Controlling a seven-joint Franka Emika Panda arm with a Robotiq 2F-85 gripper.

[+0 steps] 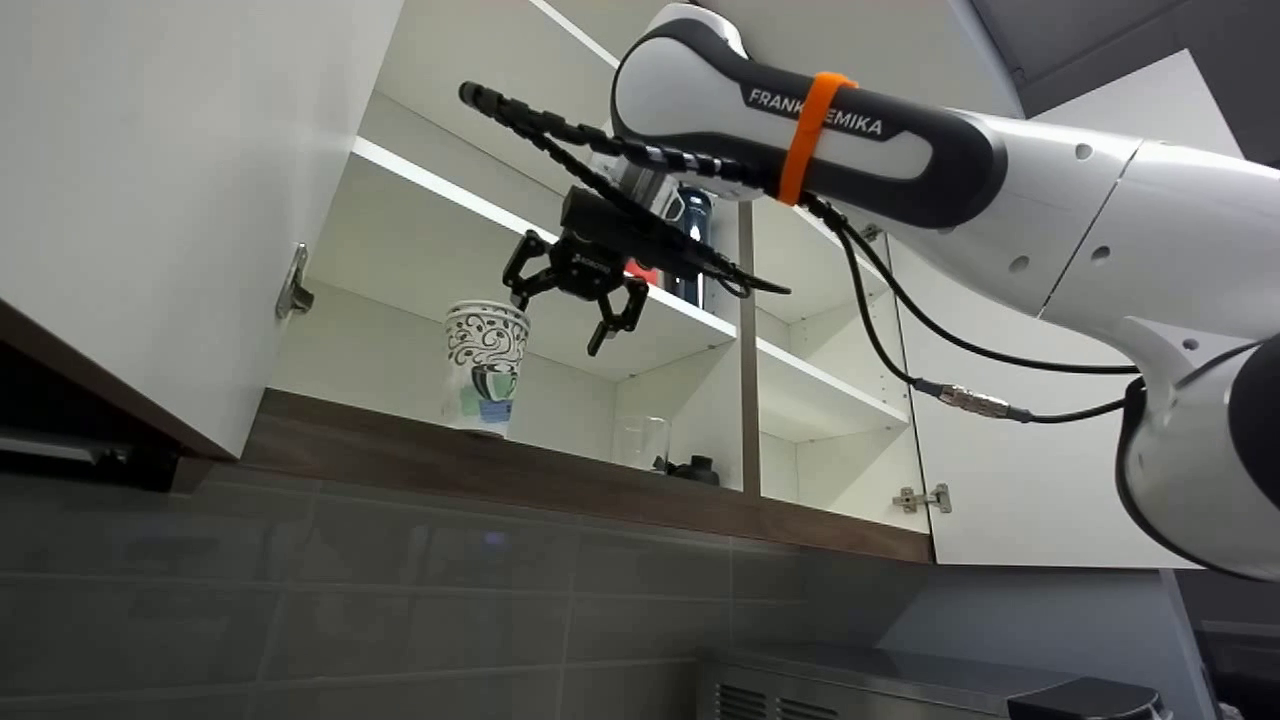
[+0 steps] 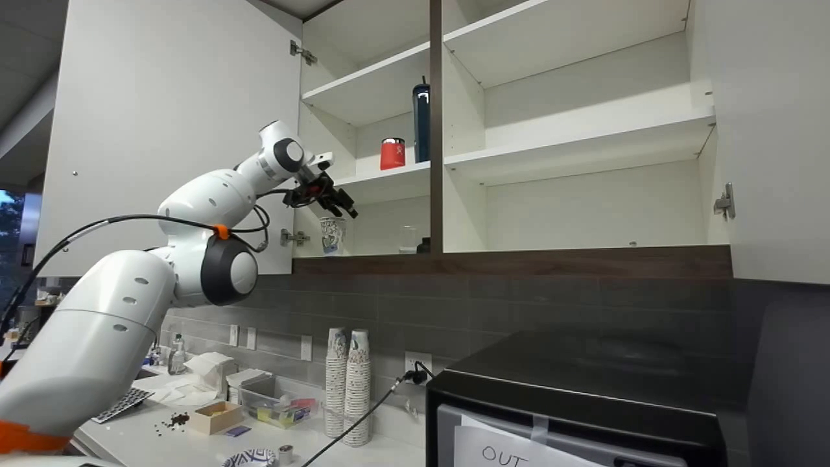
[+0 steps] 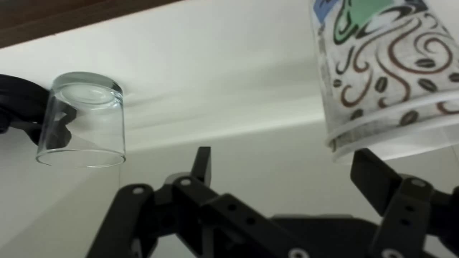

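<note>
A patterned paper cup [image 1: 483, 360] stands near the front edge of the lower cabinet shelf, coffee cup print facing outward. Two white rims show on it in the wrist view, which suggests one cup nested in another [image 3: 387, 73]. Above and beside it hangs my gripper [image 1: 557, 324], open and empty between its fingers. One fingertip [image 3: 374, 176] overlaps the cup's rim in the wrist view, and whether it touches is hard to tell. In exterior view 2 the gripper [image 2: 347, 211] is just above the cup [image 2: 332, 236].
A clear glass [image 3: 81, 120] and a black object [image 3: 21, 101] sit farther along the same shelf. A red tumbler [image 2: 393, 153] and a dark bottle [image 2: 421, 123] stand on the shelf above. Open cabinet doors flank the space; the right compartment [image 2: 583, 206] is empty.
</note>
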